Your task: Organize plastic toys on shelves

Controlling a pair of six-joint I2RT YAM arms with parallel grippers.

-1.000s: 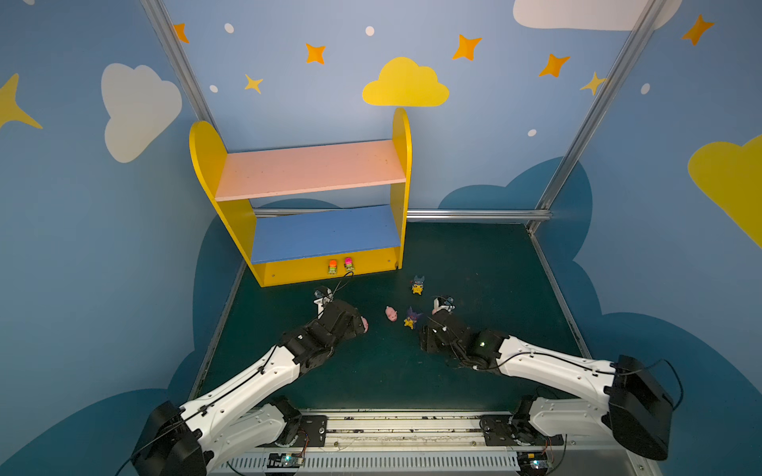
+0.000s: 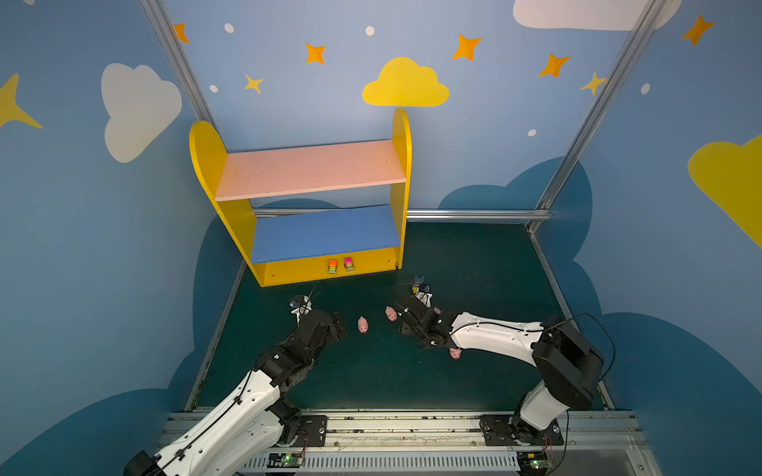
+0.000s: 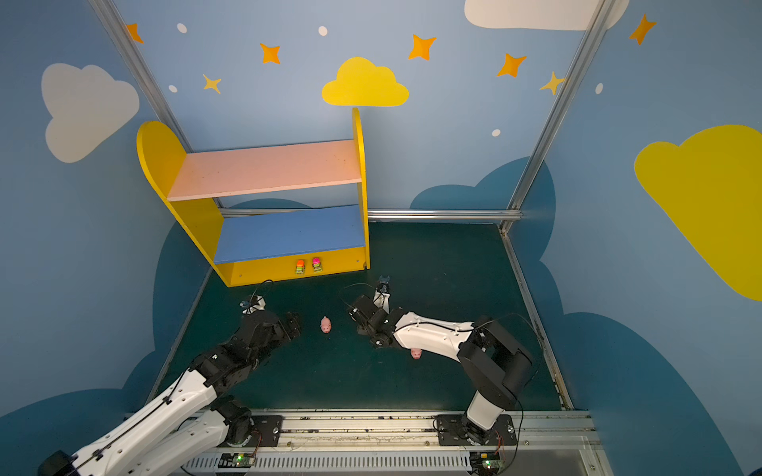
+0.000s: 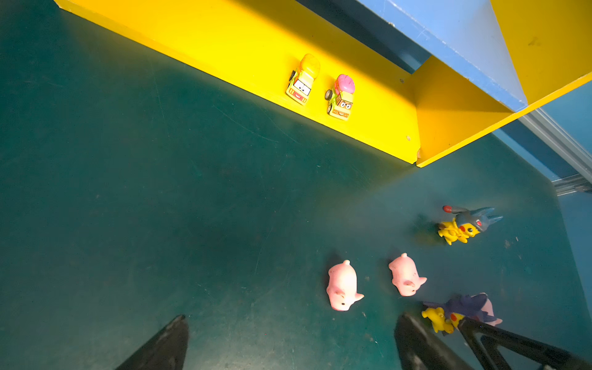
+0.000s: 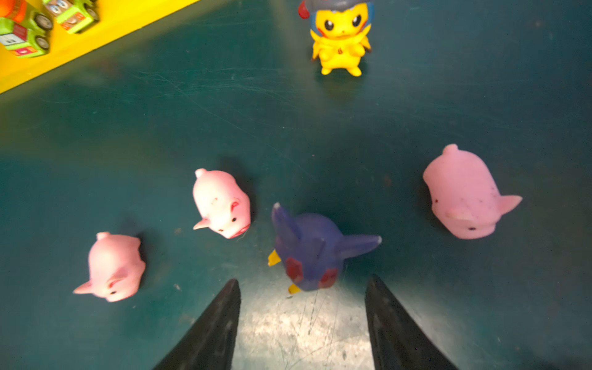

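Observation:
My right gripper is open just before a purple figure [image 5: 314, 252], nothing held. Around it lie pink pigs [image 5: 215, 203]. A yellow figure with a blue hat [image 5: 339, 40] stands farther back. My left gripper is open above the floor, left of the pigs. Two toy trucks [image 4: 299, 83] stand on the yellow bottom shelf of the shelf unit.
The blue middle shelf [image 2: 317, 234] and pink top shelf [image 2: 309, 166] are empty. Free floor [image 2: 476, 254] lies right of the unit. Walls enclose the area.
My right arm has moved left and forward over the toys, now hiding the purple figure in the top left view. My left arm has drawn back slightly to the left.

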